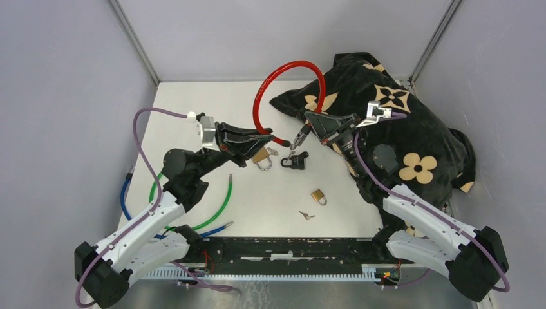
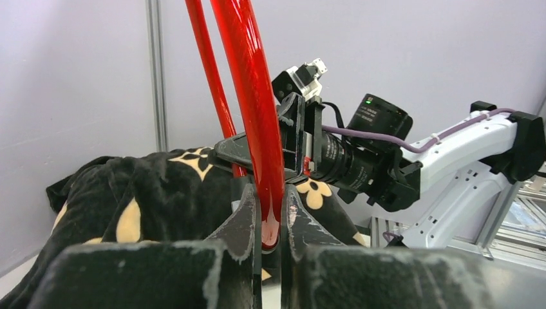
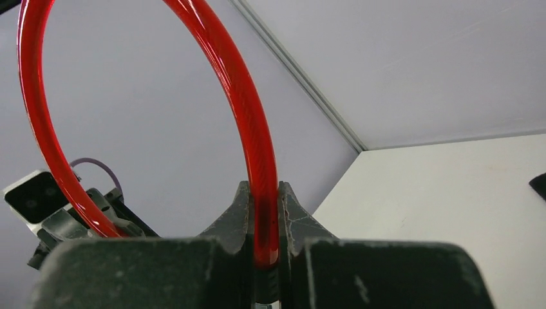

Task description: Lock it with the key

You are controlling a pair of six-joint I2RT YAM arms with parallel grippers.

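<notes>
A red cable lock (image 1: 300, 63) arches up between my two grippers, its ends low and close together. My left gripper (image 1: 270, 134) is shut on the cable near its plain black-tipped end (image 1: 282, 141). Near the other end, my right gripper (image 1: 313, 118) is shut on the cable just above the lock body (image 1: 301, 135), which points down and left with a key (image 1: 291, 153) hanging from it. A small gap shows between the tip and the lock body. In the left wrist view the red cable (image 2: 248, 84) runs down between the fingers; the right wrist view shows the same cable (image 3: 248, 122) gripped.
Below the grippers lie a brass padlock (image 1: 259, 156) and a black padlock (image 1: 295, 161). A smaller brass padlock (image 1: 318, 194) and loose keys (image 1: 306, 215) sit nearer the front. Green (image 1: 219, 209) and blue (image 1: 124, 199) cables rest at left; a dark patterned blanket (image 1: 425, 141) covers the right.
</notes>
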